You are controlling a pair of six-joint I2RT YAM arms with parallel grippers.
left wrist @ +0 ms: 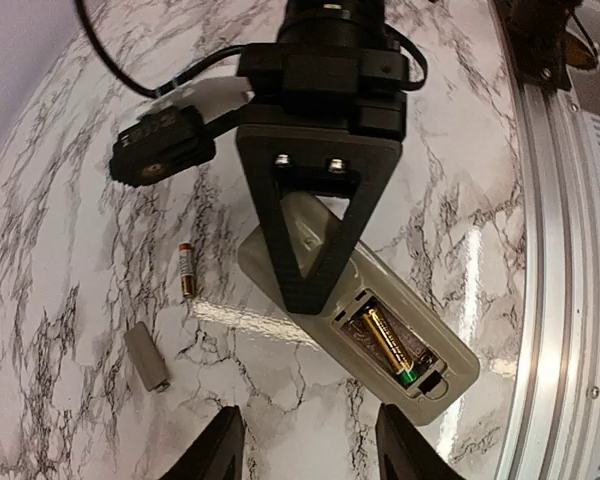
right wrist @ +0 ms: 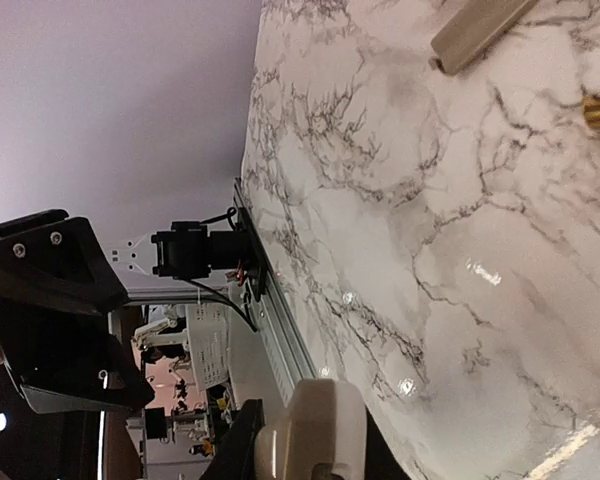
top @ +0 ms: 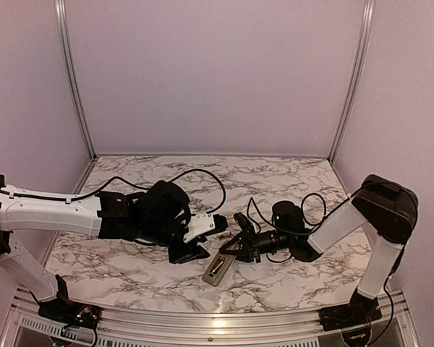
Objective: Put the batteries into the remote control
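Observation:
The grey remote (top: pixel 215 269) (left wrist: pixel 430 360) is held in my right gripper with its battery bay open; one battery (left wrist: pixel 388 342) with a green end sits inside it. My right gripper (top: pixel 230 247) is shut on the remote's upper end, which also shows at the bottom of the right wrist view (right wrist: pixel 310 440). My left gripper (top: pixel 192 253) is above and left of the remote, fingers apart, nothing seen between them. A loose battery lies on the marble, as does a grey cover, also in the right wrist view (right wrist: pixel 475 35).
The marble table (top: pixel 130 275) has free room at its back and left. An aluminium rail (left wrist: pixel 540 300) runs along the front edge, close to the remote. The arms take up the middle of the table in the top view.

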